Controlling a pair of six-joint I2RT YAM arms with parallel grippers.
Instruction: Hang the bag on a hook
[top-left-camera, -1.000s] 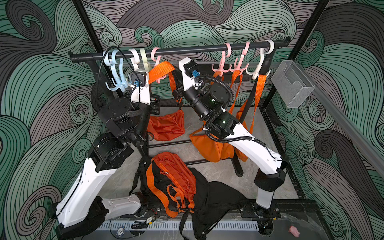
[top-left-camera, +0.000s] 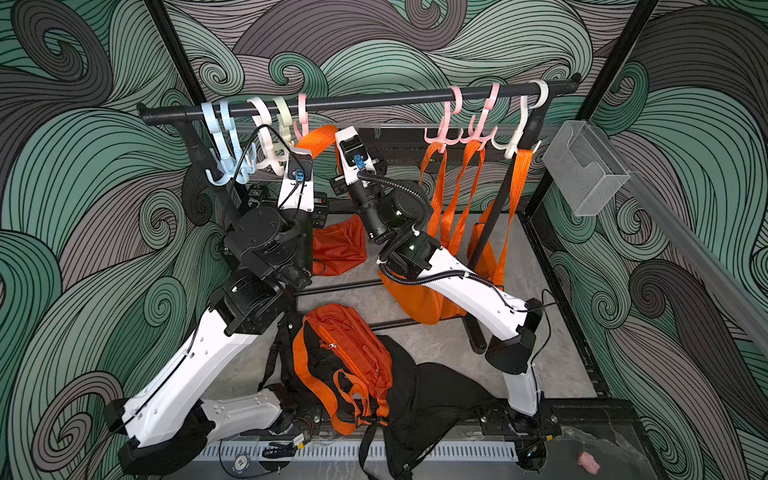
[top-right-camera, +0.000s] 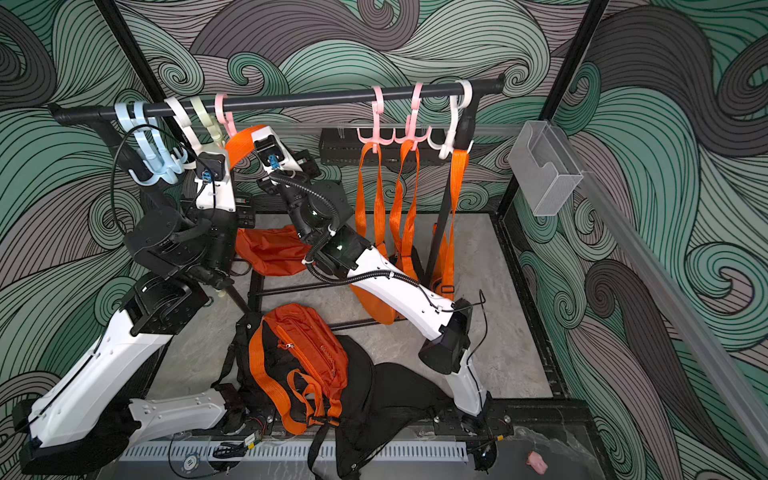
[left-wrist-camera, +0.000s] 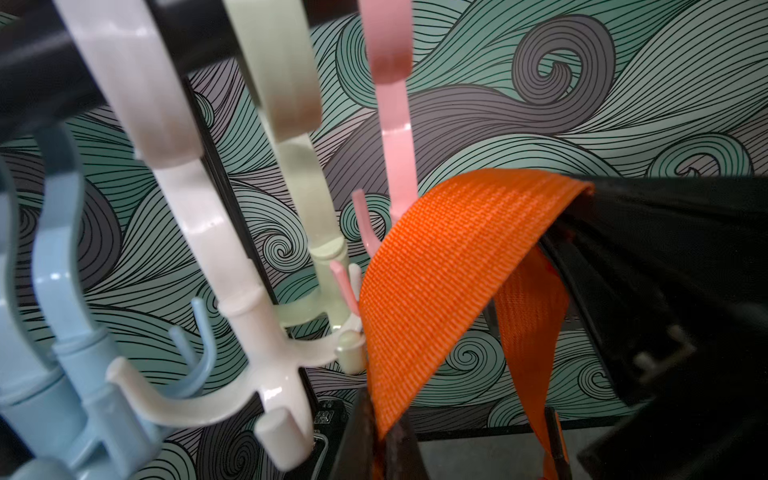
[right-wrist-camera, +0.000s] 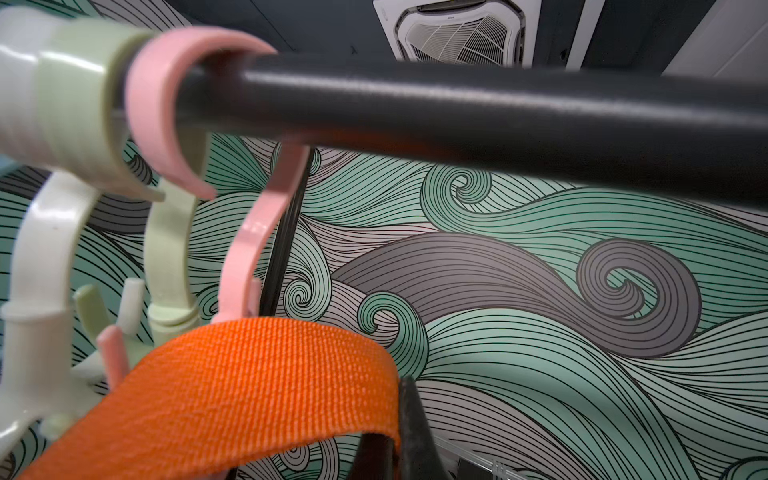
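An orange strap (left-wrist-camera: 456, 264) arches between both grippers beside the white, green and pink hooks at the rail's left part. My left gripper is shut on it, the webbing rising from between its fingers. My right gripper is shut on the same strap, close right of the pink hook (right-wrist-camera: 240, 264); the top left view shows both wrists high by the rail (top-left-camera: 400, 97). An orange bag (top-left-camera: 336, 248) hangs low behind the arms, partly hidden. The strap crosses in front of the hook tips; whether it rests on one cannot be told.
More orange bags hang from the right-side hooks (top-left-camera: 480, 132). Pale blue hooks (top-left-camera: 228, 152) crowd the left end. A black and orange backpack (top-left-camera: 344, 368) lies at the front. A mesh holder (top-left-camera: 584, 168) is at the right.
My right gripper has moved left toward my left gripper, which has shifted slightly right. The strap between them is bunched closer to the left group of hooks.
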